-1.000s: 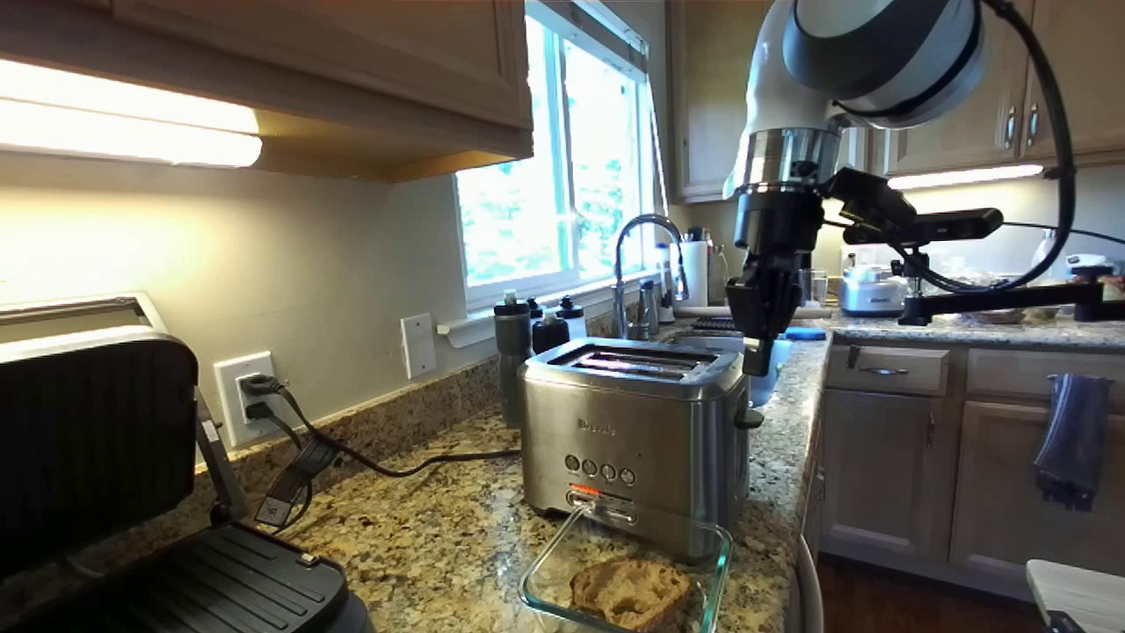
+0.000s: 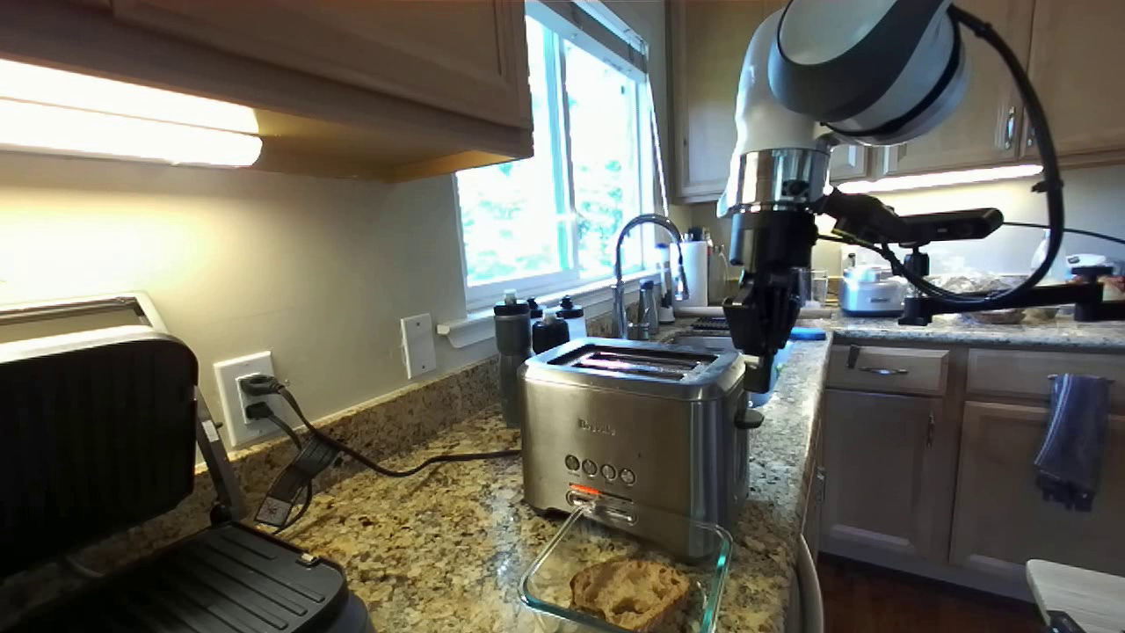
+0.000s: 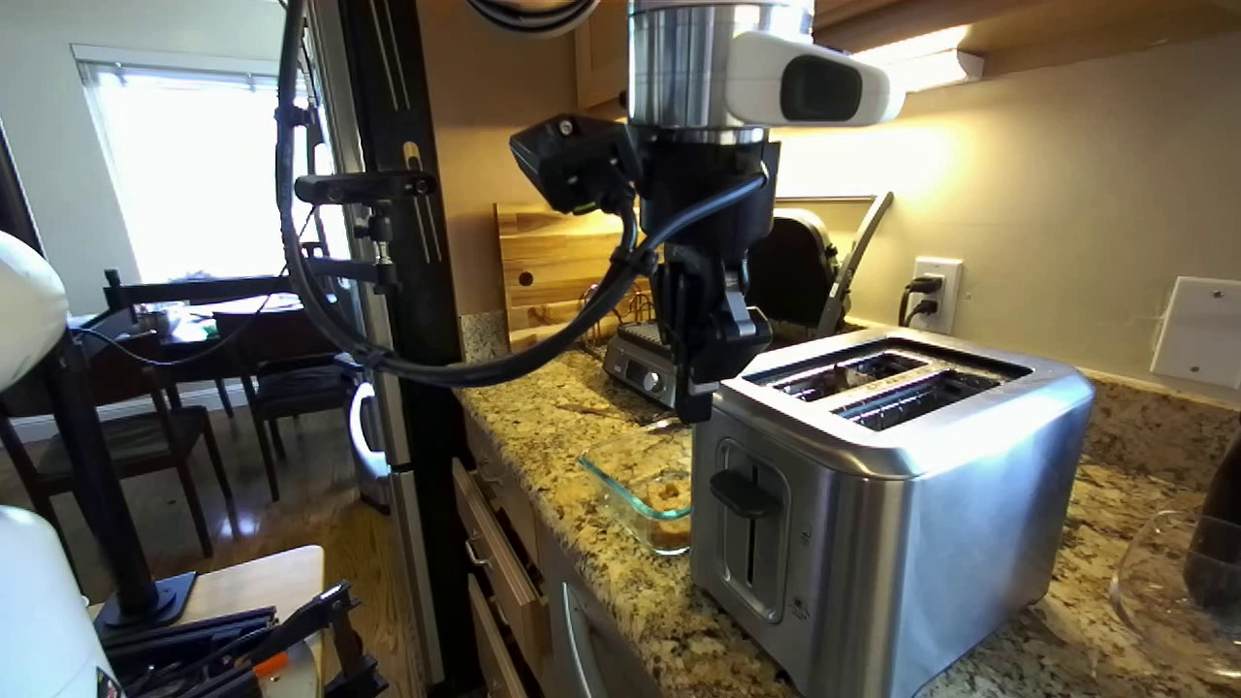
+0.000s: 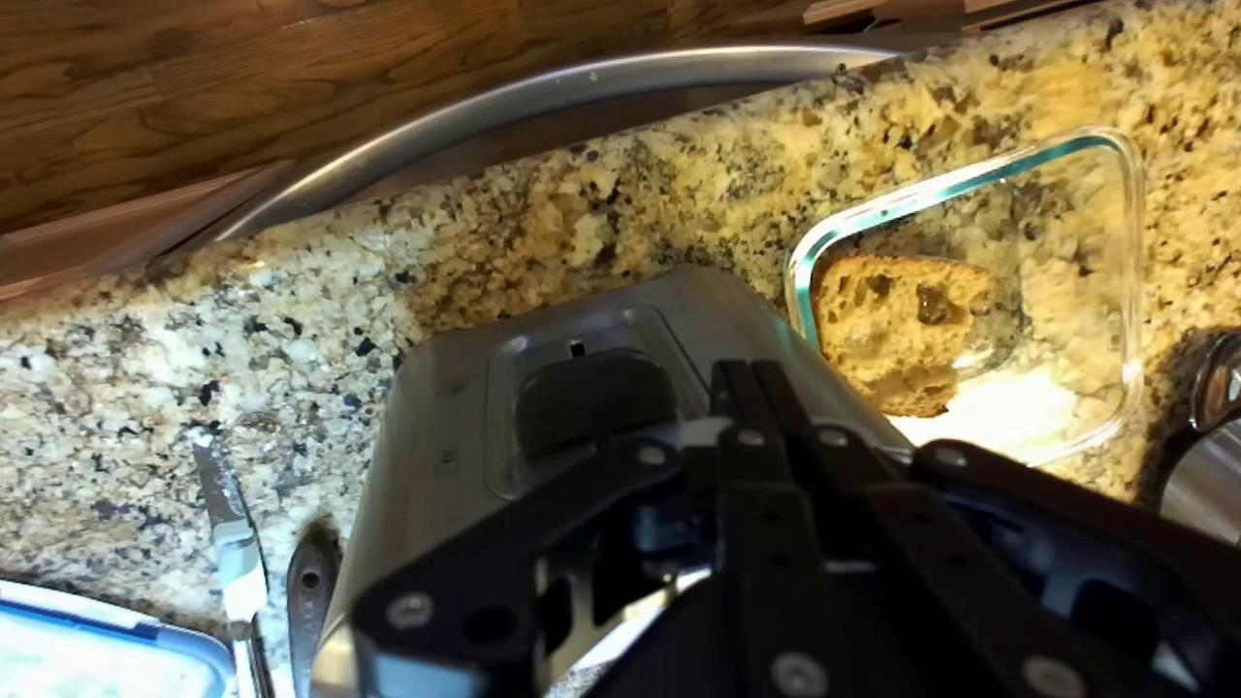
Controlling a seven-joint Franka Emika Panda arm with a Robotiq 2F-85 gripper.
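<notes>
The steel toaster (image 2: 633, 443) stands on the counter, its two top slots showing no bread in the second exterior view. On its end face, the black lever (image 3: 745, 494) sits high in its track. My gripper (image 3: 695, 407) points down beside that end, shut, its fingertips close to the top edge and a little above the lever; whether they touch the toaster I cannot tell. From the wrist, the closed fingertips (image 4: 764, 378) appear just beside the lever (image 4: 595, 401), with nothing seen between them. A bread slice (image 4: 896, 326) lies in the glass dish (image 2: 722, 575) alongside the toaster.
An open grill press (image 2: 253, 570) and a power cord (image 2: 422, 461) are on the wall side. Bottles (image 2: 513, 359) stand behind the toaster. A knife (image 4: 233, 547) lies near it. The counter strip along the front edge is mostly clear.
My gripper has moved lower and closer to the toaster's lever end, with the arm tilting slightly. The toaster, dish and bread have stayed in place.
</notes>
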